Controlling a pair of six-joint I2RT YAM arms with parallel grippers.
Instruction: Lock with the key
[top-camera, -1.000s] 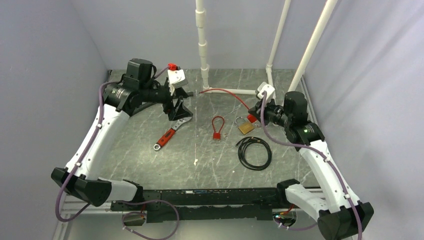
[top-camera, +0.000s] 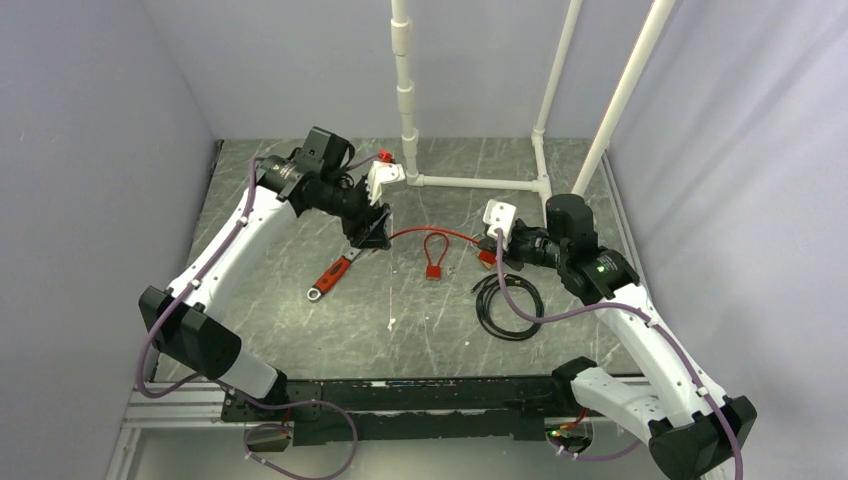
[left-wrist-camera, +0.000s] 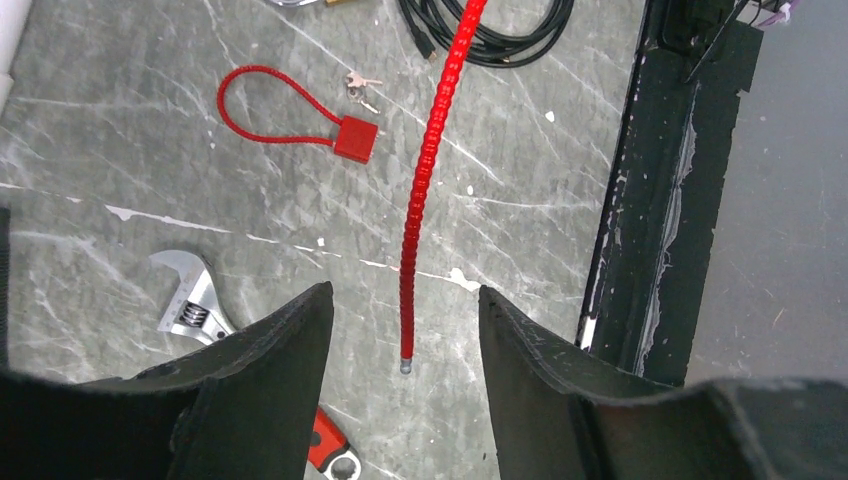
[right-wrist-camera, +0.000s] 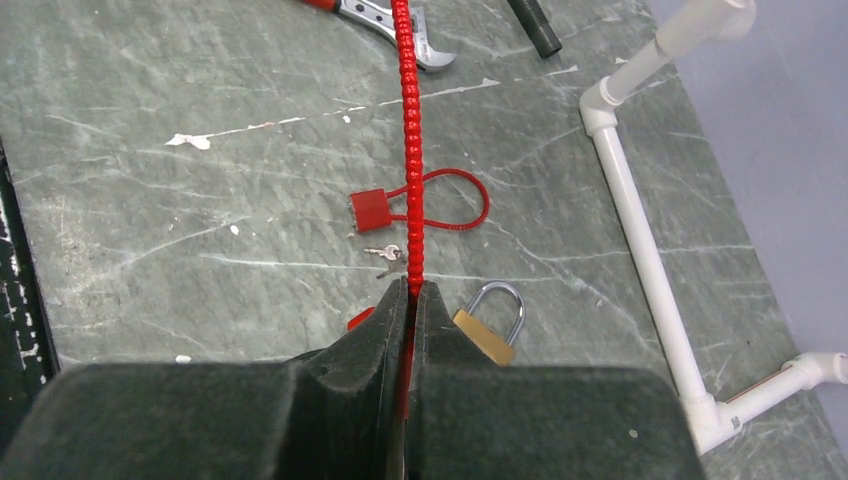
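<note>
My right gripper is shut on the red cable (right-wrist-camera: 412, 150) of a lock whose red body (top-camera: 487, 258) hangs at that gripper, partly hidden. From there the cable arcs left, and its bare metal tip (left-wrist-camera: 405, 366) lies in the gap between my left gripper's (left-wrist-camera: 406, 291) parted fingers, which show no contact with it. A second red cable lock (left-wrist-camera: 356, 139), its cable in a closed loop, rests on the table between the arms. Small keys (right-wrist-camera: 388, 253) lie beside that lock's body.
A brass padlock (right-wrist-camera: 487, 338) lies below the right gripper. The black coiled cable (top-camera: 508, 328) is nearer the front, and an adjustable wrench (top-camera: 333, 273) sits left of centre. White pipes (top-camera: 480, 183) stand at the back. The front middle of the table is clear.
My left gripper has moved right, toward the cable's free end. The right gripper has shifted left and nearer the front with the lock, lowering the cable, whose tip is now at the left gripper.
</note>
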